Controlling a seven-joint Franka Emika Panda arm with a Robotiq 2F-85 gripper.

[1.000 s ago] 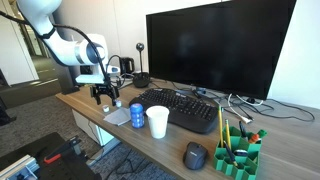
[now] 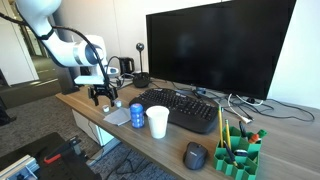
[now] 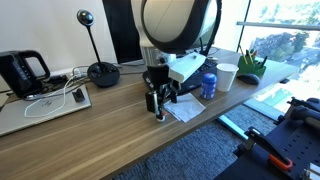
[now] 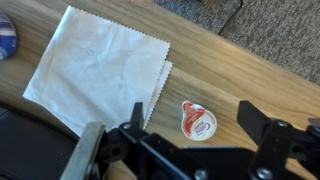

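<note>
A small object with a round white top and a red side (image 4: 198,124) stands on the wooden table in the wrist view. My open gripper is over it, with one finger on each side and a gap to both. In exterior view 2 the gripper (image 3: 158,104) points down close to the tabletop, and the small object (image 3: 161,117) shows at its fingertips. Beside it lies a folded white cloth (image 4: 100,75), also seen behind the gripper in exterior view 2 as a pale cloth (image 3: 184,108).
A blue can (image 2: 137,115) and a white cup (image 2: 157,121) stand beyond the cloth. Behind them are a black keyboard (image 2: 180,108) and a large monitor (image 2: 215,45). A mouse (image 2: 195,155) and green holder (image 2: 238,150) sit farther right. Bare wood (image 3: 75,145) lies left of the gripper.
</note>
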